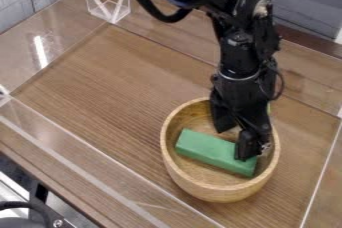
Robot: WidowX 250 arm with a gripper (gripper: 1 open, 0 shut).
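My black gripper (234, 132) reaches down from the top into a wooden bowl (185, 177) on the right half of the table. A green rectangular block (203, 150) lies flat inside the bowl. The gripper's fingers stand open over the block's right end and the back part of the bowl. Whether a fingertip touches the block is hard to tell.
The wooden table (94, 102) is clear on the left and centre. A clear acrylic stand (107, 4) stands at the back left. A black cable lies at the lower left edge.
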